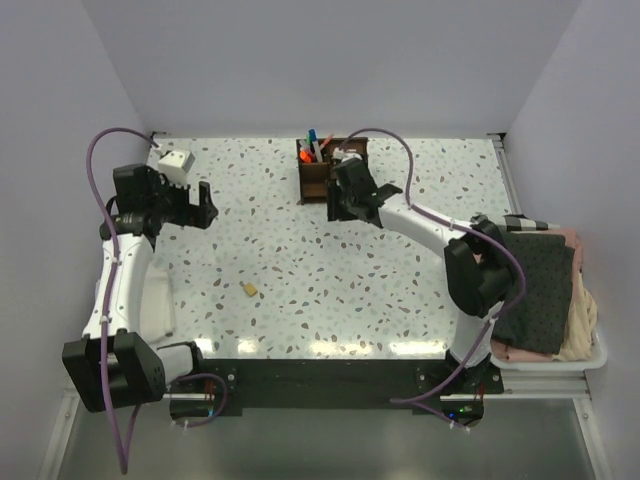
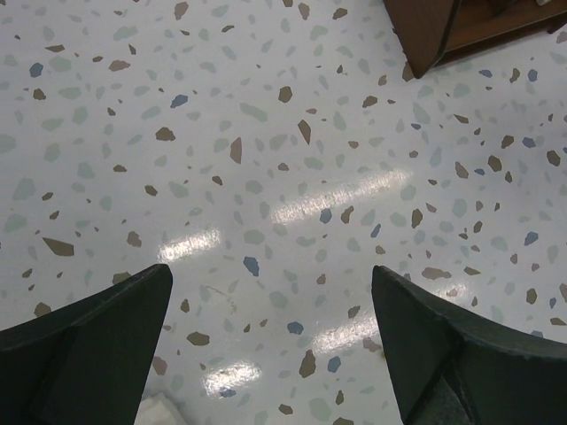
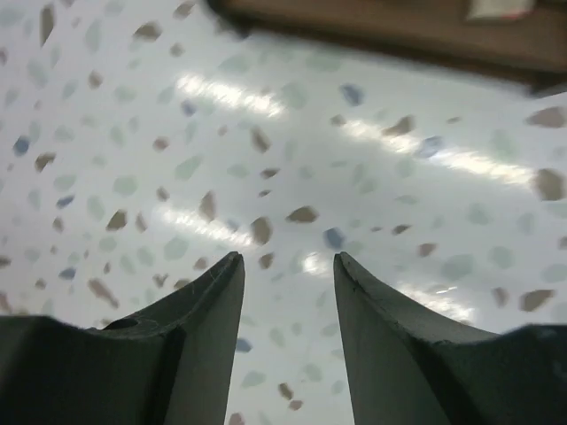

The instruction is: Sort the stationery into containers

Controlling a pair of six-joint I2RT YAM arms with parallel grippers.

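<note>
A brown wooden organizer [image 1: 313, 180] stands at the back centre, with pens and other stationery [image 1: 312, 148] in its rear compartment; its edge [image 2: 421, 35] shows in the left wrist view. A small yellow block [image 1: 250, 289] lies alone left of centre. My left gripper is open over bare table at the left, nothing between its fingers. My right gripper stands open just in front of the organizer, with an empty gap between its fingertips. Something pale [image 3: 496, 9], blurred, is in the organizer.
A white cloth [image 1: 155, 305] lies at the left edge. A white bin with folded cloths [image 1: 530, 295] sits at the right. The middle and front of the table are clear.
</note>
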